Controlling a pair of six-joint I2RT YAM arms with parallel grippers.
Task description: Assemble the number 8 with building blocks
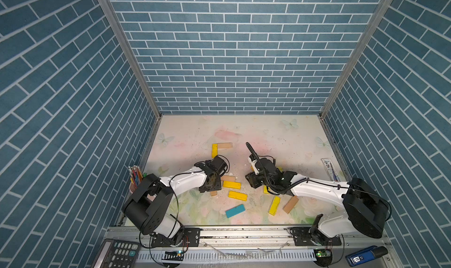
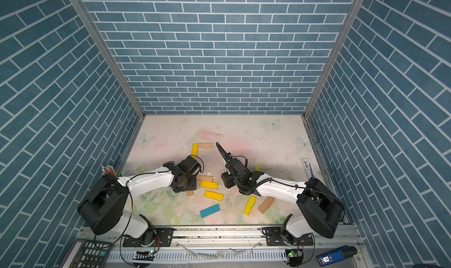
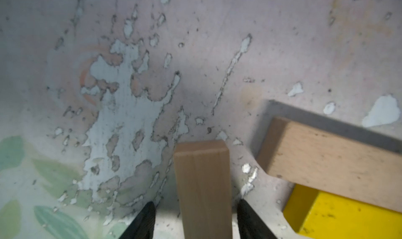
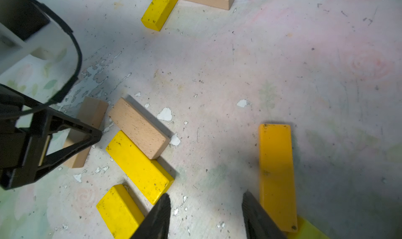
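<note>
In the left wrist view, my left gripper straddles a wooden block [image 3: 204, 184]; its fingers stand apart, with a visible gap on the block's left side. To the right lie a second wooden block [image 3: 335, 159] and a yellow block [image 3: 351, 218], long sides together. My right gripper hangs open over bare table, nothing between its fingers. An orange-yellow block [image 4: 276, 176] lies to its right, and another yellow block [image 4: 121, 213] to its left. Farther back, a yellow block [image 1: 214, 149] and a wooden block [image 1: 225, 145] form a corner.
At the front lie a blue block [image 1: 235, 210], a yellow block [image 1: 274, 205] and a wooden block [image 1: 290, 204]. A pencil holder [image 1: 136, 174] stands at the left edge. The back of the table is mostly clear.
</note>
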